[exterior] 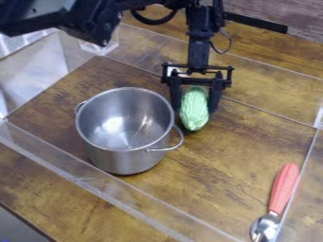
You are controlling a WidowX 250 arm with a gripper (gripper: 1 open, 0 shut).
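Observation:
My black gripper point(195, 93) is open, hanging over a pale green cabbage-like object point(195, 112) at the centre of the wooden table, its fingers on either side of it. Whether they touch it is hard to tell. A steel pot point(124, 130) with two handles stands just to the left, its inside empty.
An ice-cream scoop with a pink handle point(284, 184) lies at the lower right. Clear plastic edges run along the table point(228, 198). Bare wood lies right of the green object and at the lower left.

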